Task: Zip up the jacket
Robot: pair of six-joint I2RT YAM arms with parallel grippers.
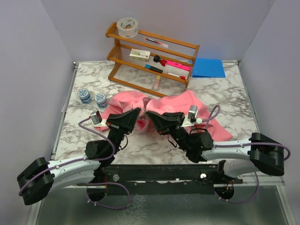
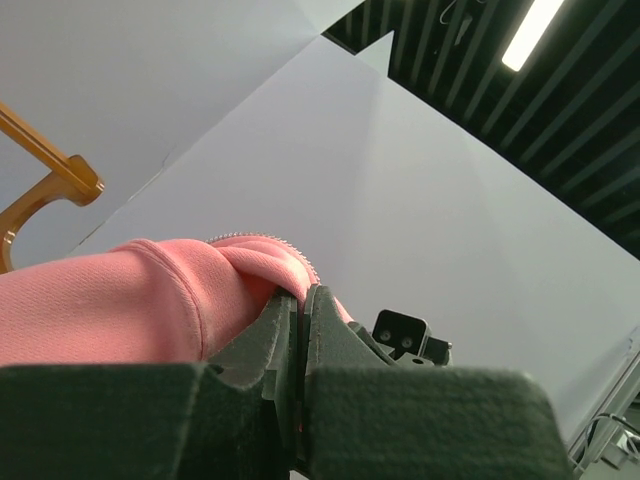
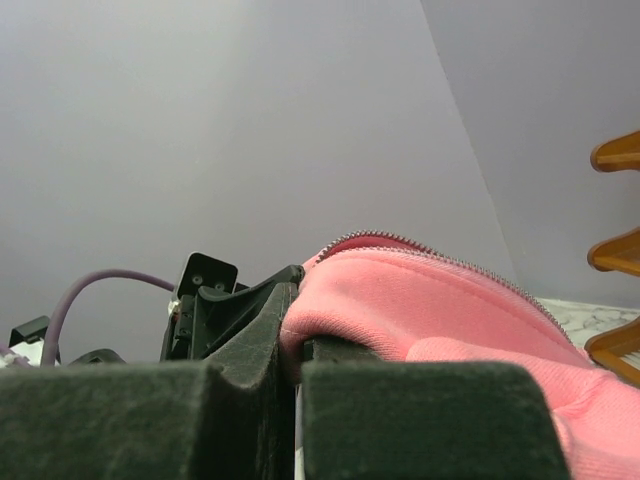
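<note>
The pink jacket (image 1: 183, 104) lies spread on the table, and both grippers meet over its front opening. In the left wrist view my left gripper is shut on a fold of pink cloth, with zipper teeth (image 2: 262, 236) curving just beyond its tips. My right gripper is shut too, the jacket's edge (image 3: 330, 315) running in between its fingers and draped over one of them. A row of metal zipper teeth (image 3: 440, 255) arcs along that side. From above, the two grippers' tips stand close together. The zipper slider is not clearly visible.
Behind the jacket stands a wooden rack (image 1: 112, 56) with pens, a small box and a tape roll (image 1: 127, 27). Two small jars (image 1: 85, 96) sit at the left. A blue sheet (image 1: 208, 68) lies at back right. Bare table shows in front.
</note>
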